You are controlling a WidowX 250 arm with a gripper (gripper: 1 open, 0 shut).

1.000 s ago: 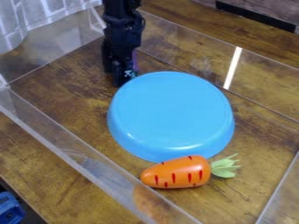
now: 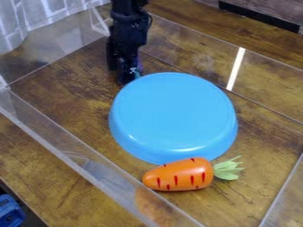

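The black gripper (image 2: 123,60) hangs at the upper left of the camera view, low over the wooden surface, just behind a large blue upturned round dish (image 2: 173,120). A small dark object with some purple shows at its fingertips, too dark to make out, and I cannot tell whether the fingers are shut on it. An orange toy carrot (image 2: 178,176) with green leaves lies in front of the dish, near the bottom of the view.
Clear walls (image 2: 85,165) border the wooden work area on several sides. A blue object (image 2: 7,213) sits outside at the lower left. Bare wood lies left and right of the dish.
The gripper has shifted very slightly near the dark object at its fingertips. The dish and the carrot have not moved.
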